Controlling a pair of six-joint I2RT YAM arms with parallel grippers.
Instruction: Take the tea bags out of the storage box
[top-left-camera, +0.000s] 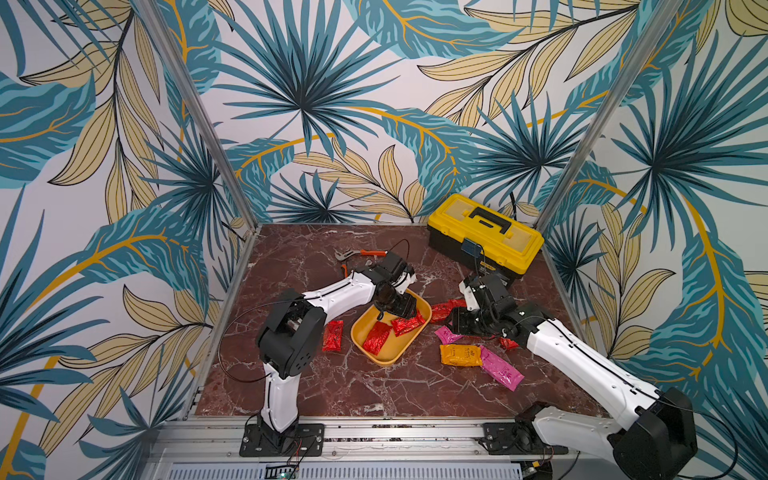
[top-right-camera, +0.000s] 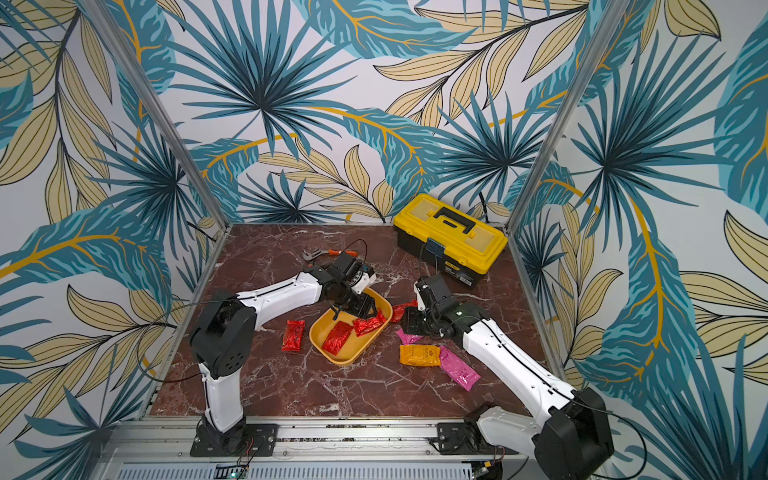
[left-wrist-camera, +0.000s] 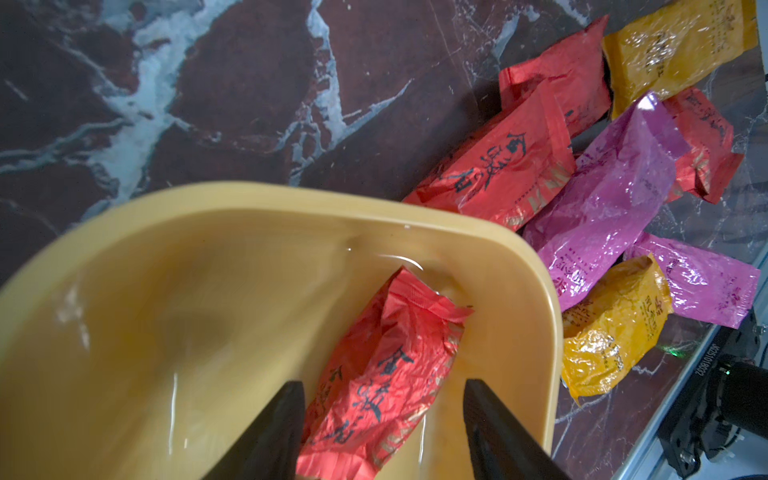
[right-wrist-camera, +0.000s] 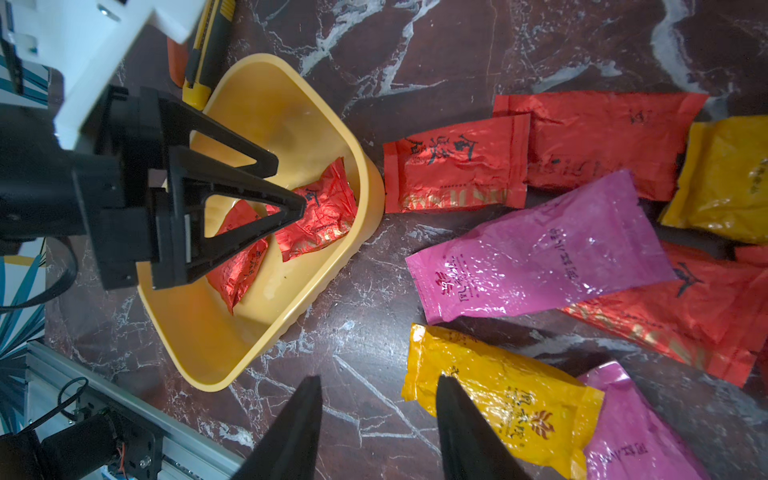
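Note:
An orange-yellow box (top-left-camera: 368, 348) holds two red tea bags (top-right-camera: 337, 338) (top-right-camera: 368, 323). My left gripper hangs open over the box, its fingertips either side of the red bag (left-wrist-camera: 384, 360) in the left wrist view, with no grasp visible. My right gripper is open and empty, above the loose bags right of the box: red (right-wrist-camera: 456, 164), pink (right-wrist-camera: 536, 248) and yellow (right-wrist-camera: 504, 400) ones. Another red bag (top-left-camera: 333, 336) lies left of the box.
A closed yellow-lidded toolbox (top-left-camera: 496, 240) stands at the back right. Hand tools (top-right-camera: 342, 253) lie behind the box, partly hidden by the left arm. The front strip of the table and the back left are mostly clear.

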